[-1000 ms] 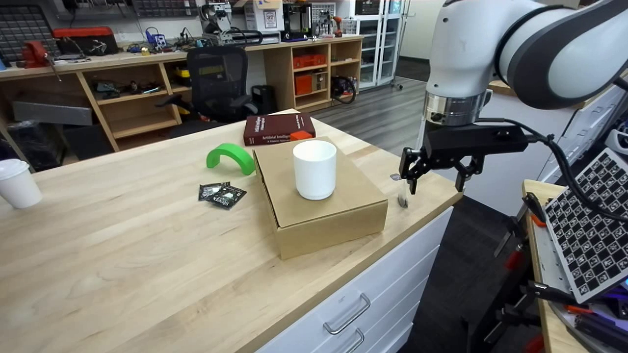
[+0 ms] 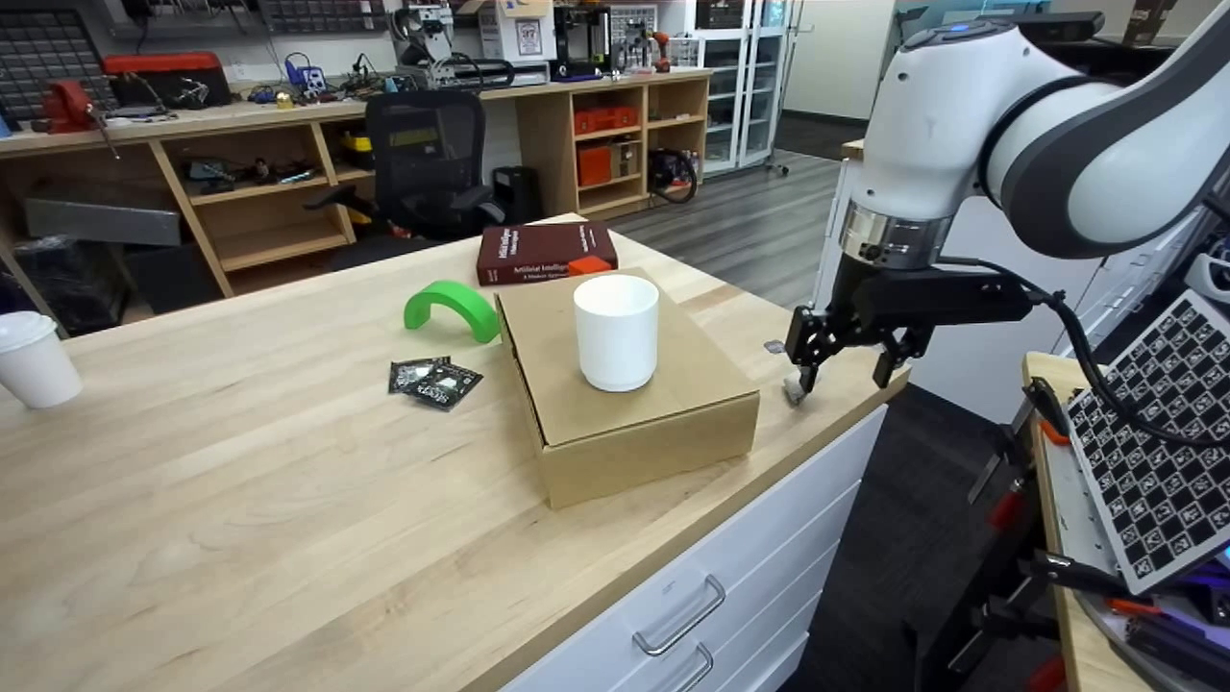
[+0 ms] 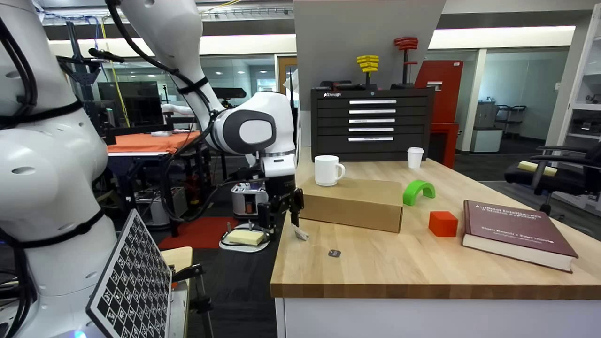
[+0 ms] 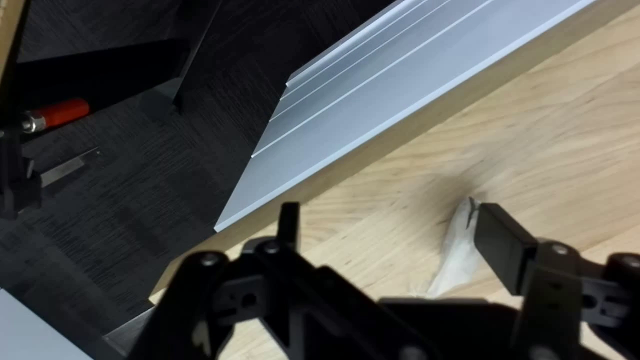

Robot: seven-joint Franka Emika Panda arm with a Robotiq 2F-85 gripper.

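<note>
A small whitish crumpled packet lies on the wooden tabletop near its corner; in exterior view 1 the packet is partly behind a finger. My gripper stands open low over the table corner, with bare wood and the table edge between its fingers. In the wrist view the right finger overlaps the packet's right side; whether they touch I cannot tell. From exterior view 2, the packet is just below a fingertip of the gripper.
A cardboard box bearing a white mug stands beside the gripper. A small dark grey sachet lies nearby. Further off are a green arch, a red cube and a thick book. The table edge drops to the floor.
My gripper has tilted, and its fingers stand closer together in exterior view 1, with the near finger lower by the packet. The packet appears slightly shifted and turned. Box and mug are unmoved.
</note>
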